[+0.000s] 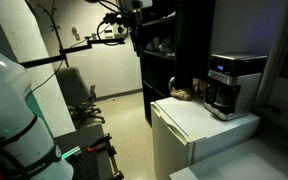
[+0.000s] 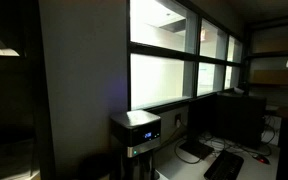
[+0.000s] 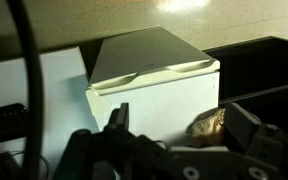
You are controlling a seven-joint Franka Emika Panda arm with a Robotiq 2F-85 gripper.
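Note:
High at the upper middle in the exterior view 1, my gripper (image 1: 136, 38) hangs in the air, well apart from the counter. In the wrist view the gripper is open, its two dark fingers (image 3: 120, 116) spread apart. Nothing shows between them except the distant white top of a cabinet with a grey front, and a crumpled brown object. A silver and black coffee maker (image 1: 230, 85) stands on the white surface (image 1: 191, 117) in the exterior view 1, and its lit display shows in the exterior view 2.
Several small items (image 1: 182, 94) sit beside the coffee maker, against the dark shelving (image 1: 158, 72). A black keyboard (image 2: 224, 165) lies on the desk near a dark monitor (image 2: 237, 118). A crumpled brown object (image 3: 208, 128) shows in the wrist view. Open floor (image 1: 130, 135) lies left of the white cabinet.

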